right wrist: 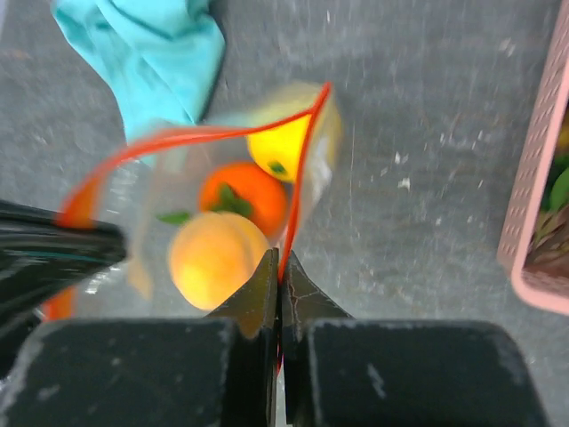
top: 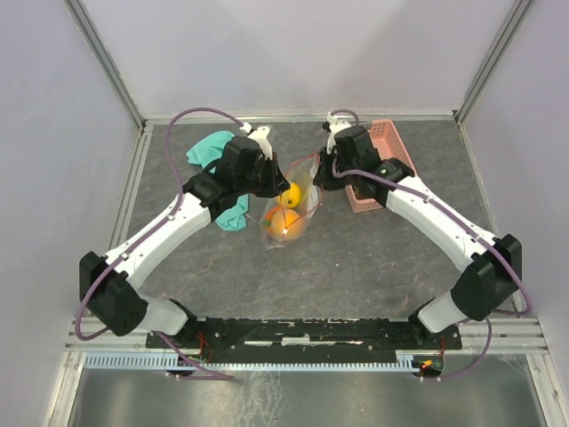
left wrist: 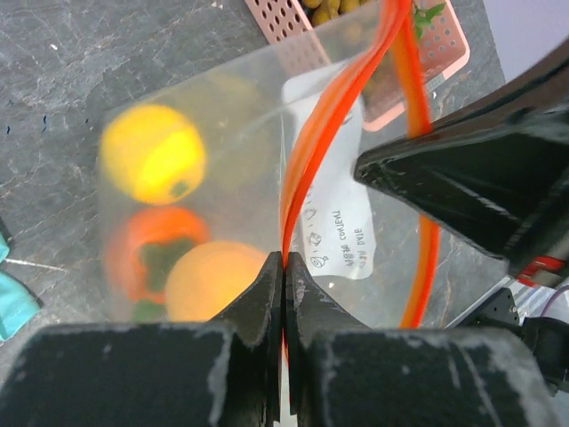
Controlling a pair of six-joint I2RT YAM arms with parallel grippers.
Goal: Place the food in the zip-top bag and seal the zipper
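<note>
The clear bag (top: 298,231) with orange zipper hangs between both grippers, holding a yellow item (left wrist: 153,153), an orange tomato-like fruit (right wrist: 244,197) and a pale orange round item (right wrist: 212,261). My left gripper (top: 279,189) is shut on one side of the bag's top edge, the orange strip running into its fingers (left wrist: 283,336). My right gripper (top: 322,182) is shut on the other side of the bag's top, the thin orange-red edge between its fingertips.
A pink basket (top: 395,142) with greens and other items stands behind my right arm. A teal cloth (top: 210,148) lies at the back left. The front middle of the table is clear.
</note>
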